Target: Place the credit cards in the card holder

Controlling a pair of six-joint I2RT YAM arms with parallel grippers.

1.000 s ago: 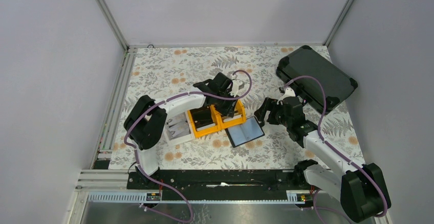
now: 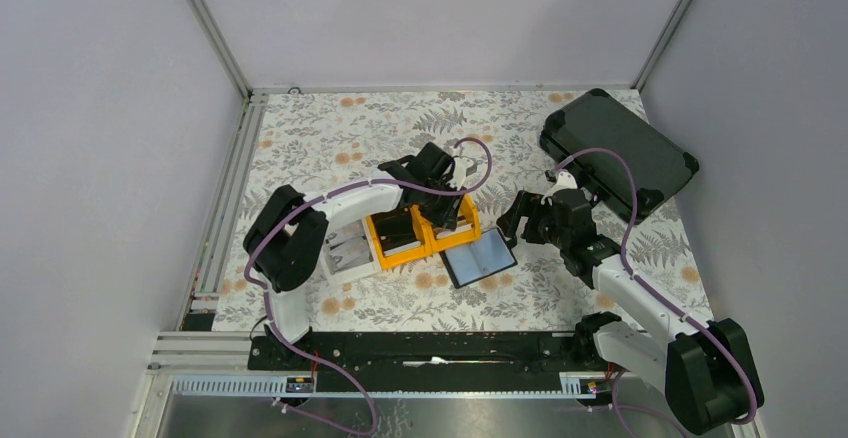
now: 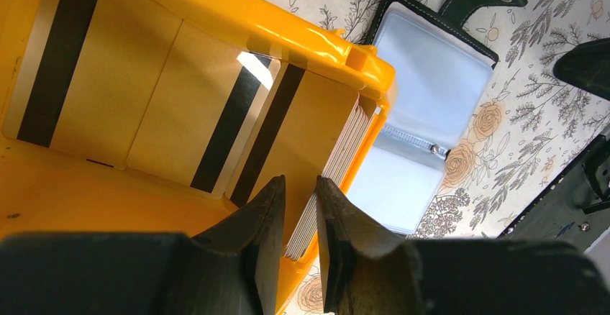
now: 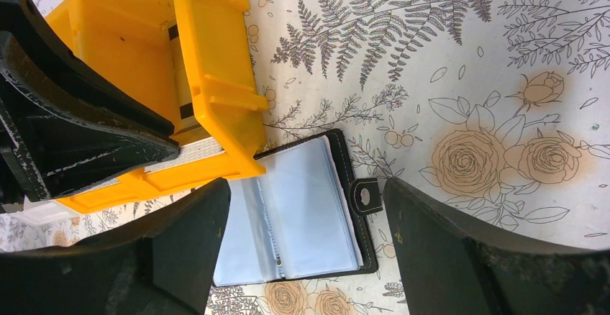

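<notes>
A yellow box (image 2: 425,248) holds tan credit cards with black stripes. In the left wrist view a stack of cards (image 3: 346,139) stands on edge at the box's right end, more striped cards (image 3: 144,85) lying further left. My left gripper is over that stack, its fingertips a little apart with a card face and card edges showing between them; no card is visibly lifted. The pale blue card holder (image 4: 306,211) with dark green trim lies open and flat beside the box. My right gripper stands wide open above it, empty.
A white tray (image 2: 350,275) adjoins the yellow box on the left. At the back right lies a large dark green case (image 2: 620,148). Patterned table surface (image 2: 560,293) is free in front and to the right of the card holder.
Hardly anything differs in the top view. Both arms, the box and the card holder keep their places.
</notes>
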